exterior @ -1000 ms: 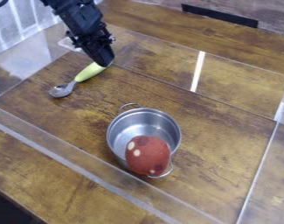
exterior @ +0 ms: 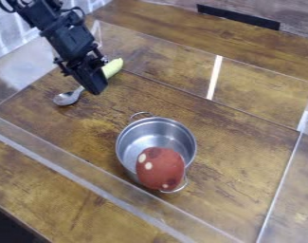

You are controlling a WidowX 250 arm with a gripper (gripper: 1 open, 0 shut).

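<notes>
The black arm reaches in from the upper left, and its gripper [exterior: 96, 82] is low over a spoon with a pale yellow-green handle [exterior: 113, 67] and a silver head [exterior: 66, 98]. The gripper covers the middle of the spoon; whether it touches it is unclear, and its fingertips are hard to make out. A steel pot [exterior: 141, 138] with two wire handles stands right of centre and lower, holding a red spotted round object [exterior: 160, 169].
The wooden table [exterior: 232, 133] is mostly clear right of the spoon and around the pot. A white strip [exterior: 214, 78] lies at the upper right. Clear panels or edges run along the left, bottom and right.
The gripper has moved down and slightly left, from above the spoon's handle to over its middle. The pot and red object have not moved.
</notes>
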